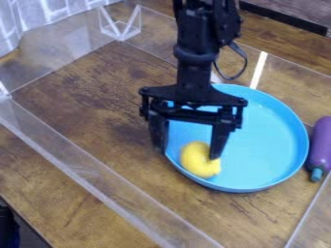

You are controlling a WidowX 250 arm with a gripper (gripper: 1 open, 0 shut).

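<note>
My black gripper [189, 133] hangs low over the blue bowl [265, 136], open, with its fingers on either side above a yellow lemon-shaped object [200, 163] in the near part of the bowl. The fingers partly cover the top of the yellow object; whether they touch it is unclear.
A purple eggplant-like object [322, 145] lies at the right edge beside the bowl. Clear plastic walls run along the left and top left. The wooden table [77, 116] is bare to the left of the bowl.
</note>
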